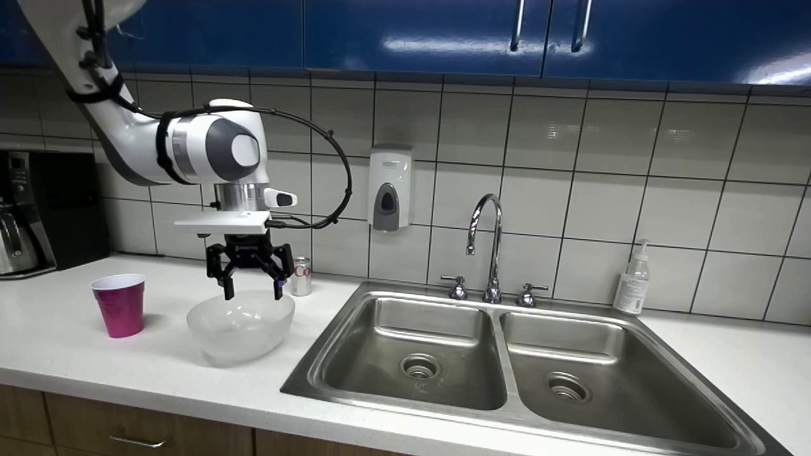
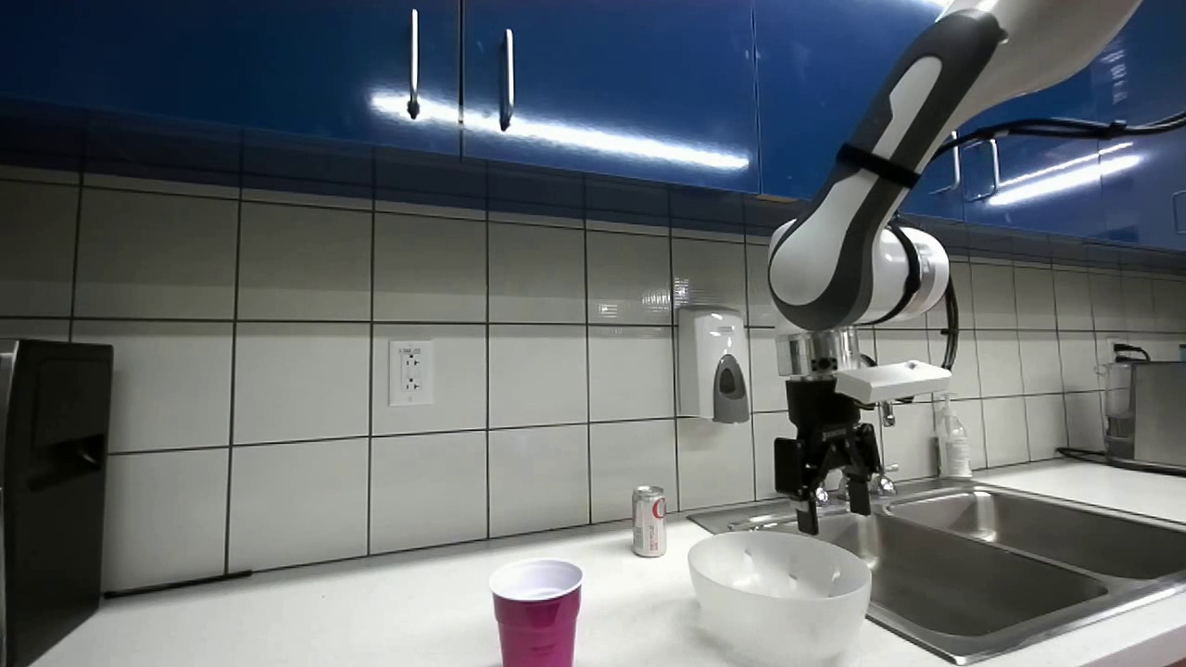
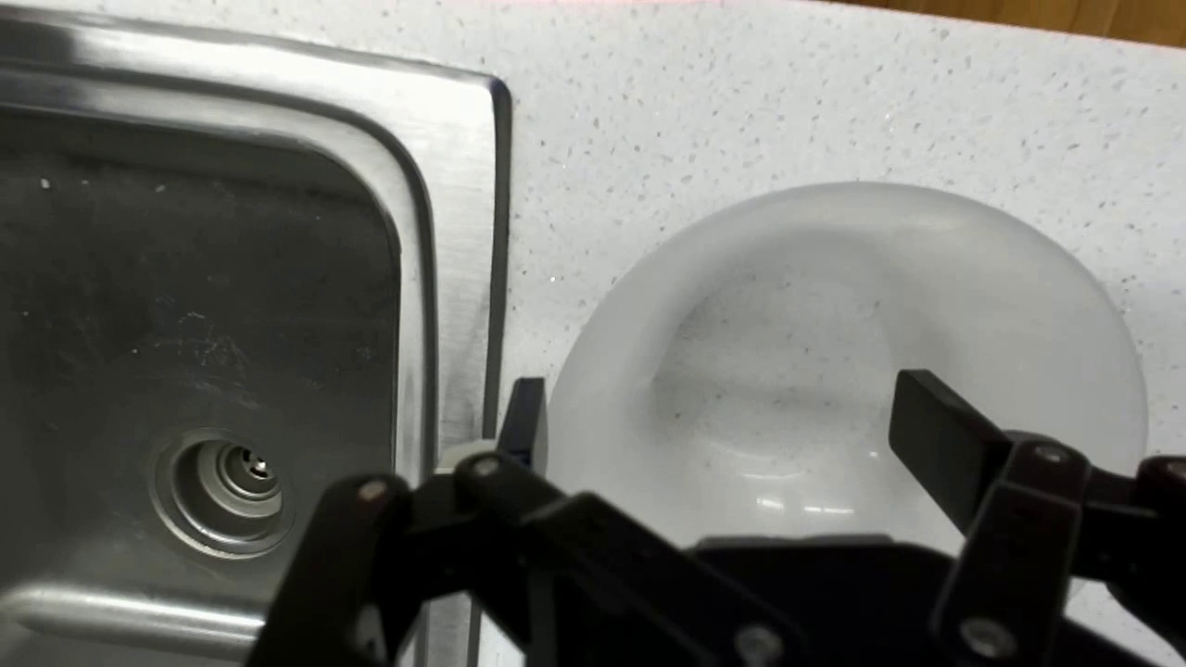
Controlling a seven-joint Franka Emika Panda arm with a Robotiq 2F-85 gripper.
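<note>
A frosted white bowl sits on the counter just left of the sink and looks empty in the wrist view, where its rounded side fills the right half. Above it hangs my gripper, fingers pointing down and spread apart, with nothing between them. Exterior view 2 has the gripper over the far right part of the bowl. In the wrist view one finger overlaps the bowl's interior and the other finger lies near its left edge. I cannot tell whether either finger touches the rim.
A magenta cup stands left of the bowl, and a soda can behind it. The double steel sink is empty, with a faucet and a soap bottle at its back. Counter between cup and bowl is clear.
</note>
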